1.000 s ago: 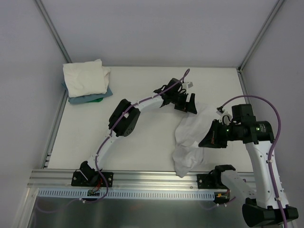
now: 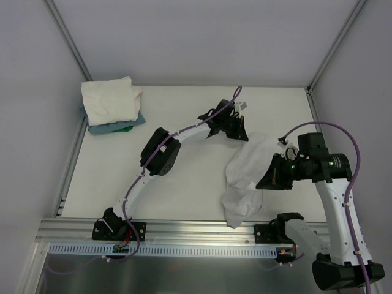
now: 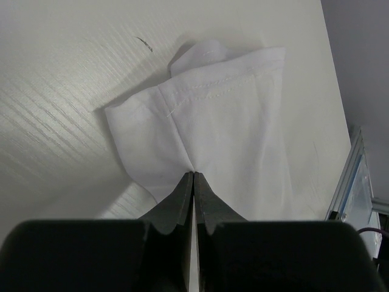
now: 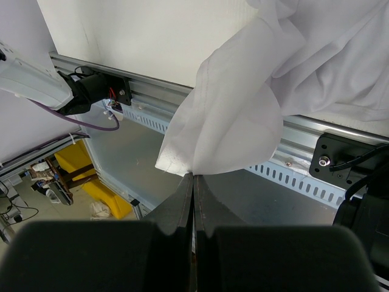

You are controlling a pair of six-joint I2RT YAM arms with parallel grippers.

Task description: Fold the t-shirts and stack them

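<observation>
A white t-shirt (image 2: 248, 168) lies loosely spread on the right part of the table, its lower end reaching the front edge. At its upper end my left gripper (image 2: 247, 139) is shut; in the left wrist view a crease in the white cloth (image 3: 225, 115) runs straight into the fingertips, which pinch it. My right gripper (image 2: 258, 187) is also shut, at the shirt's right side. In the right wrist view the hem of the white cloth (image 4: 225, 128) meets the closed fingertips, and a bit of it is caught there. The right arm hides part of the shirt.
A stack of folded shirts stands at the back left, a cream one (image 2: 111, 100) on top of a blue one (image 2: 116, 127), with a little green below. The table's left and middle (image 2: 104, 177) are clear apart from the stack and the left arm crossing over.
My left gripper's fingers stood apart over the shirt's upper end about a second ago and have come together on it. The right arm and the stack have not moved.
</observation>
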